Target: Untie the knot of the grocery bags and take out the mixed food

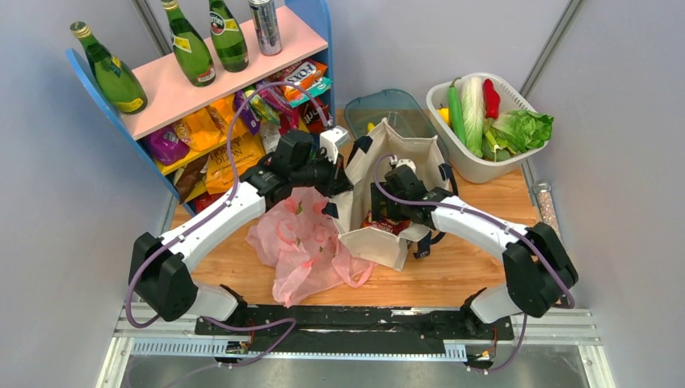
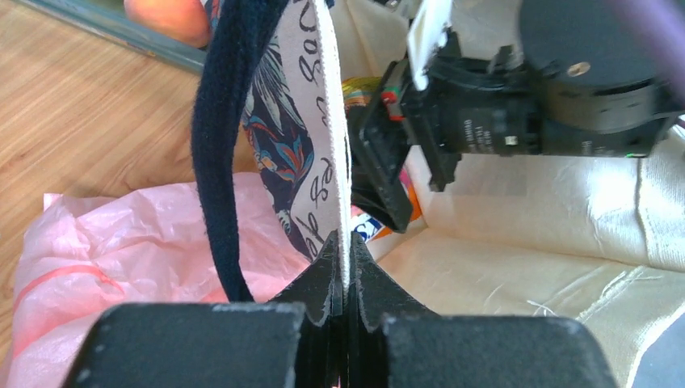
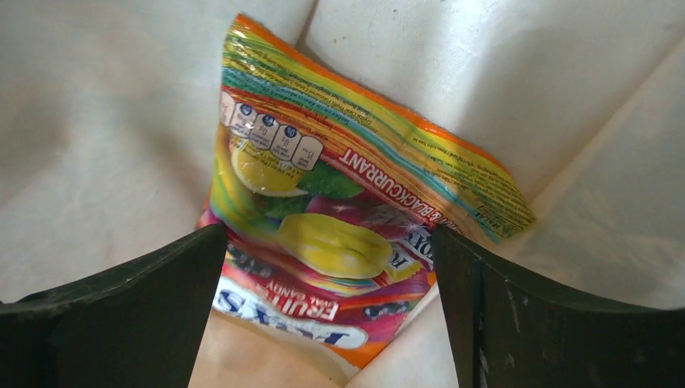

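The cream grocery bag [image 1: 386, 251] stands upright and unfastened on the wooden table. My left gripper is shut on the bag's left rim, with the dark handle [image 2: 214, 153] hanging beside it. Down inside the bag lies a colourful fruit candy packet [image 3: 323, 234], its printed face up. Over it my right gripper is open, one finger [image 3: 153, 299] at each side of the packet; whether the fingers touch it I cannot tell. From above, the right gripper and arm hide much of the packet.
A crumpled pink plastic bag [image 1: 295, 250] lies left of the grocery bag. Behind stand a clear bin [image 1: 392, 101] and a white vegetable basket [image 1: 493, 166]. The snack shelf [image 1: 218, 89] with bottles on top is at back left.
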